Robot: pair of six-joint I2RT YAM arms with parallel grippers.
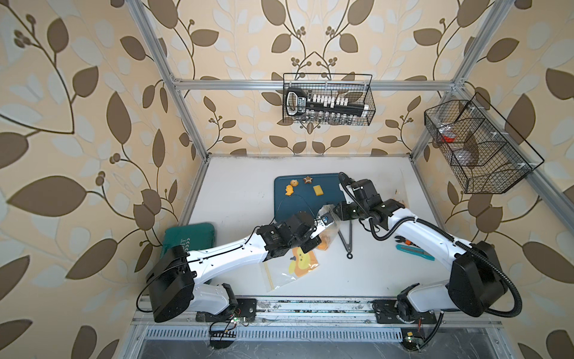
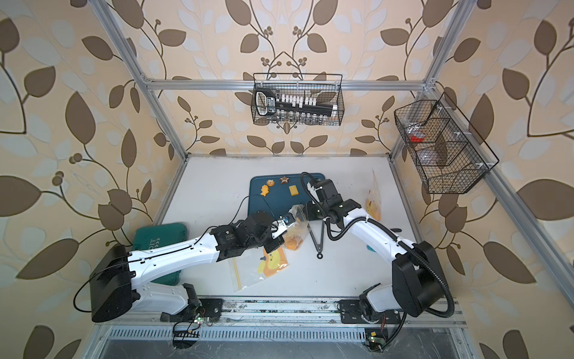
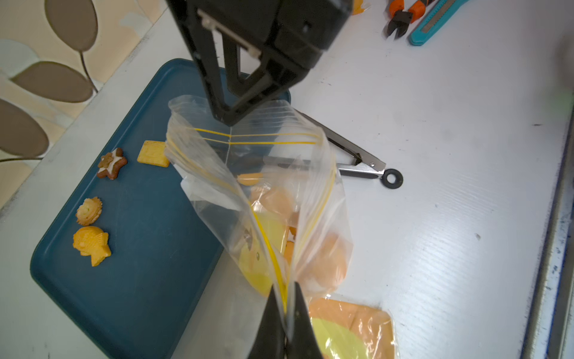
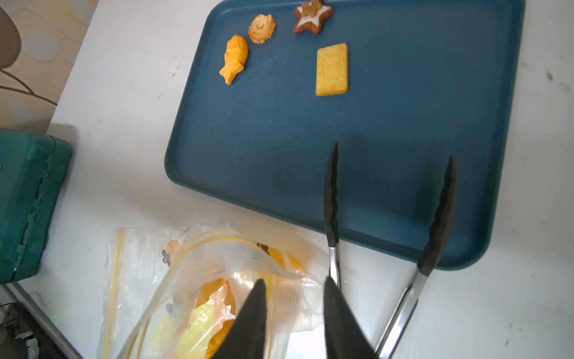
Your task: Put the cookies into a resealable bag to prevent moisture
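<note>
A clear resealable bag (image 3: 209, 173) with yellow zip lines stands with its mouth spread wide. Its printed front shows through, so whether cookies lie inside cannot be told. My left gripper is shut on the bag's near rim, the film running between its fingers. At the opposite rim is my right gripper, its fingers apart, with the bag's edge close by or between them. On the blue tray (image 4: 251, 137) lie a fish-shaped cookie (image 4: 234, 58), a round one (image 4: 261, 28), a star cookie (image 4: 312, 15) and a rectangular one (image 4: 331, 68).
Black-tipped tongs (image 4: 331, 203) lie spread over the tray's near edge, beside the bag. Another flat bag (image 1: 278, 278) rests in front. A green case (image 1: 203, 236) sits at left, a teal cutter (image 1: 414, 251) at right. The front right of the table is mostly free.
</note>
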